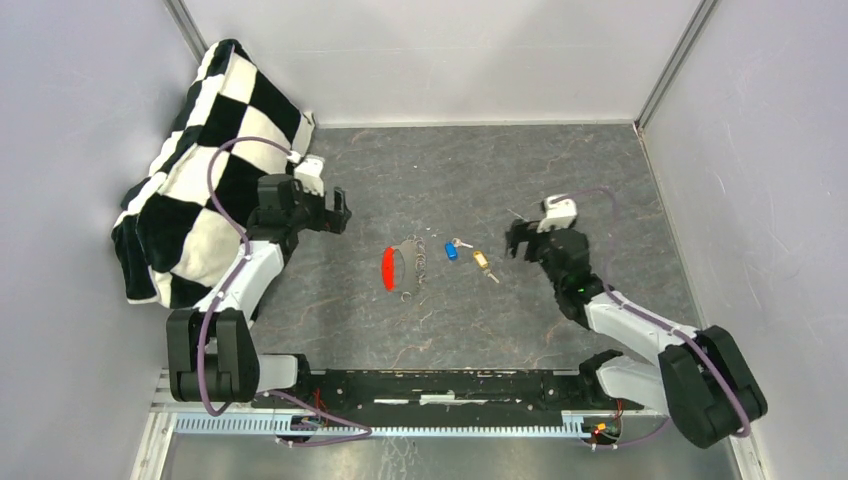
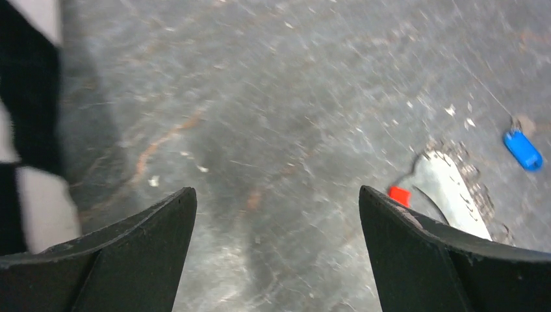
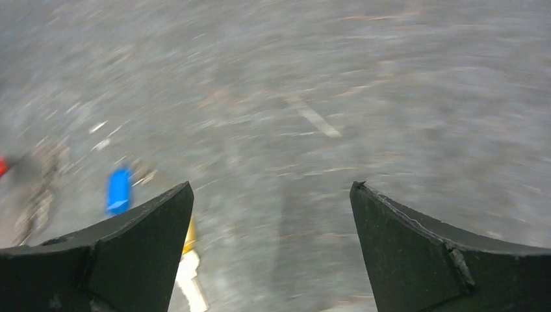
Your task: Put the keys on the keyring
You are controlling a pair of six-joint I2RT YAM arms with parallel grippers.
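Near the middle of the table, a key with a blue tag (image 1: pixel 451 251) lies close to a key with a yellow tag (image 1: pixel 481 260). To their left is the keyring (image 1: pixel 408 266), a grey piece with a red part and a row of small metal rings along its right side. My left gripper (image 1: pixel 338 212) is up and left of the keyring, open and empty; its wrist view shows the keyring (image 2: pixel 451 188) at lower right. On the other side, my right gripper (image 1: pixel 518 238) stands open and empty, right of the yellow tag. In its blurred wrist view, a finger partly covers the yellow tag (image 3: pixel 189 235).
A black-and-white checkered cloth (image 1: pixel 215 170) is heaped along the left wall. A thin light sliver (image 3: pixel 313 117) lies on the tabletop beyond the right gripper. The back of the table (image 1: pixel 480 160) is clear.
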